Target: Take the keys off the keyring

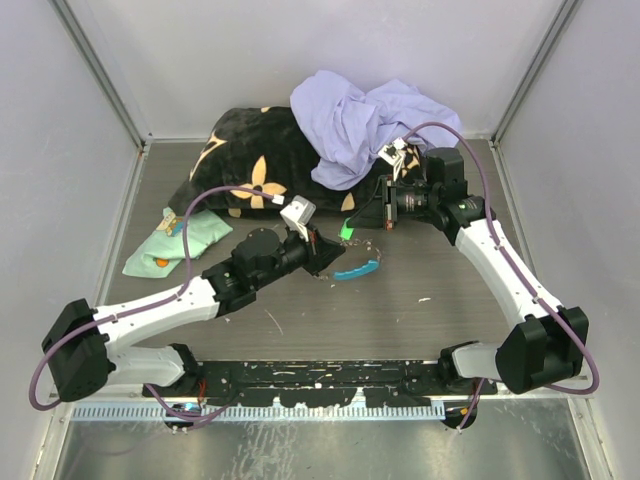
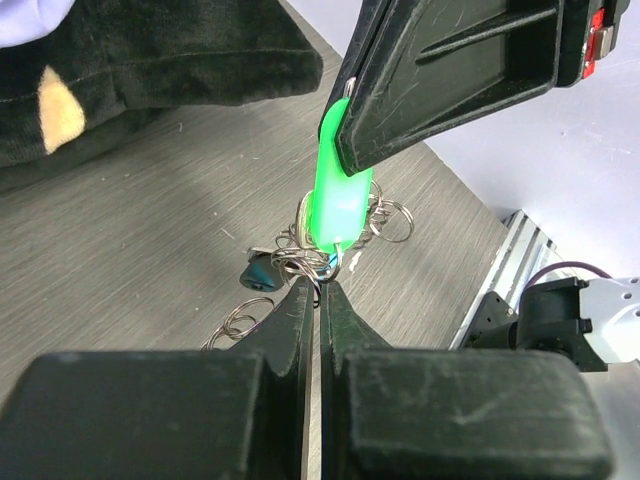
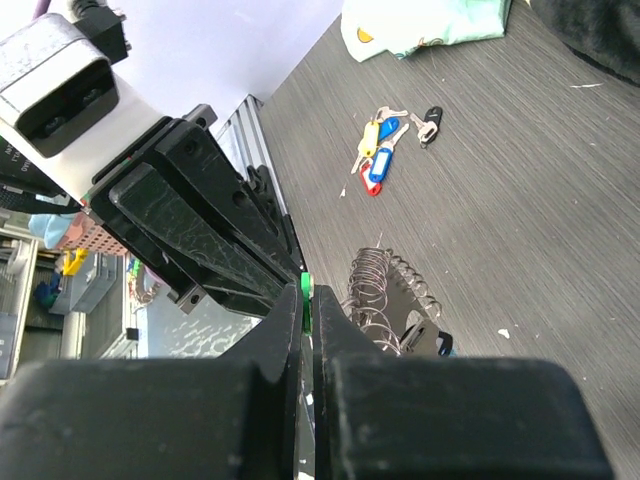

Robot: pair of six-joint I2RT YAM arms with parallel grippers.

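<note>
My right gripper is shut on the green tag (image 2: 342,195), which hangs from its fingertips. Below the tag, a tangle of coiled wire (image 2: 300,258) and loose rings (image 2: 395,220) dangles above the table. My left gripper is shut at the tangle's lower edge. A thin wire crosses its tips, and whether any wire is pinched cannot be seen. In the right wrist view, the coil (image 3: 370,285) hangs against a flat grey piece (image 3: 405,310). From above, a curved blue piece (image 1: 356,270) shows beneath the two grippers.
Loose keys with yellow (image 3: 370,138), blue (image 3: 381,162) and red tags lie on the table, beside a black-headed key (image 3: 431,122). A pale green cloth (image 1: 180,240) lies at the left. Dark cushion (image 1: 250,150) and lilac cloth (image 1: 350,125) fill the back. The front table is mostly clear.
</note>
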